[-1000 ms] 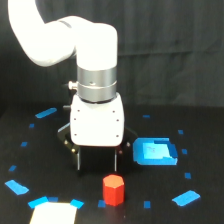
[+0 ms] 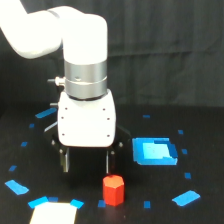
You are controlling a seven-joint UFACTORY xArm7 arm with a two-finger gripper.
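Note:
An orange-red block (image 2: 113,190) stands on the dark table near the front of the camera view. My white gripper (image 2: 88,164) hangs behind the block and left of it, pointing down. Its two thin dark fingers are spread apart, and I see nothing between them. Block and fingers look apart in this view; how high the fingertips are above the table is hard to judge.
To the right lies a blue square (image 2: 154,152) with a lighter blue inside, perhaps a shallow tray. A pale cream square (image 2: 53,213) is cut off at the bottom edge. Small blue tape marks dot the dark surface, otherwise mostly bare.
My arm and gripper have shifted left and look slightly larger in view. The red block, blue square and cream square have stayed where they were.

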